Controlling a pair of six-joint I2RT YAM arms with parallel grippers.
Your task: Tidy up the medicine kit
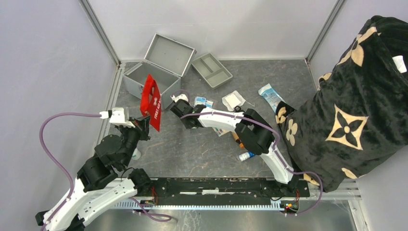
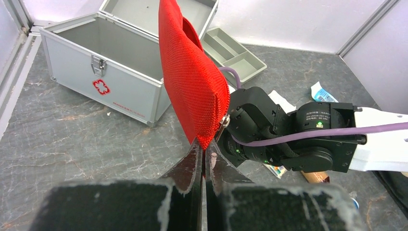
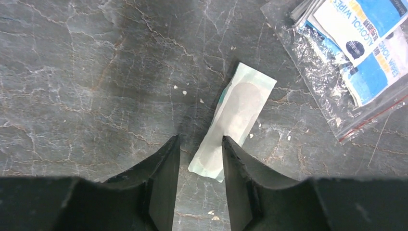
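A red first aid pouch (image 1: 153, 103) hangs from my left gripper, whose fingers are shut on it, in front of the open aluminium case (image 2: 110, 72). My right gripper is down over the grey table, part open, with a white bandage strip (image 3: 236, 115) lying beneath and beside its right finger. A bag of alcohol wipes (image 3: 361, 62) lies just to the upper right of the strip.
A divided tray (image 1: 212, 71) stands right of the case. Gauze (image 1: 233, 99), a blue packet (image 1: 271, 94) and bottles (image 1: 247, 155) lie to the right. A dark patterned cloth (image 1: 346, 149) fills the right side. The front-centre table is fairly clear.
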